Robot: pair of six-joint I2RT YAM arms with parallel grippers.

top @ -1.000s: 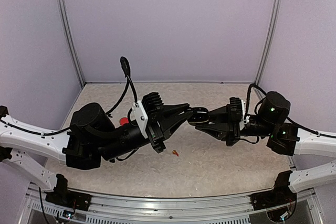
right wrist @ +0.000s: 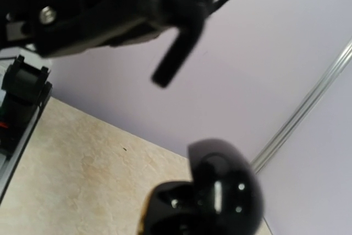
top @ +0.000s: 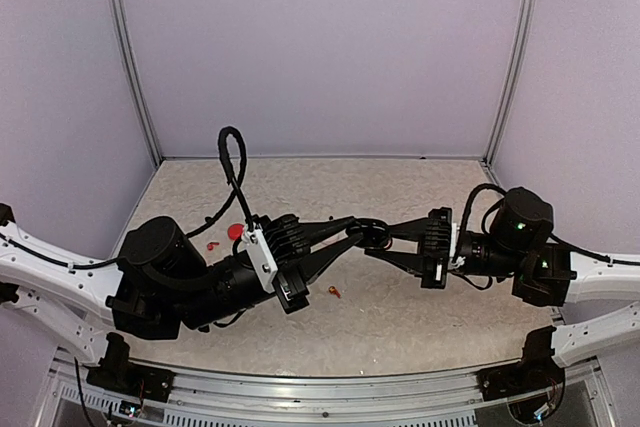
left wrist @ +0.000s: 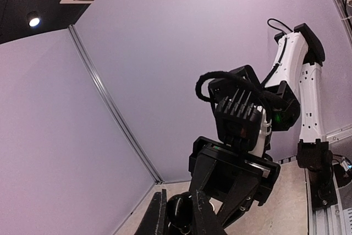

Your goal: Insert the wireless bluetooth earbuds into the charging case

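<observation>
The glossy black charging case (top: 373, 235) is held up above the table between both arms. At its left side, my left gripper (top: 356, 228) is shut on it, and the black shell (left wrist: 180, 210) shows between the fingers in the left wrist view. From the right, my right gripper (top: 388, 240) is shut on the case, its contact partly hidden. Close up in the right wrist view, the case (right wrist: 228, 191) shows a rounded upper part standing at an angle to a lower part. I cannot make out the earbuds.
On the table (top: 430, 332) lie a red round piece (top: 235, 231) and a small orange piece (top: 334, 291). The left arm is close above the case in the right wrist view. Much of the tabletop is clear.
The left gripper has shifted toward the front and slightly left from its place a second ago. The case has moved lower and looks more tilted. The right gripper has come lower and a little left.
</observation>
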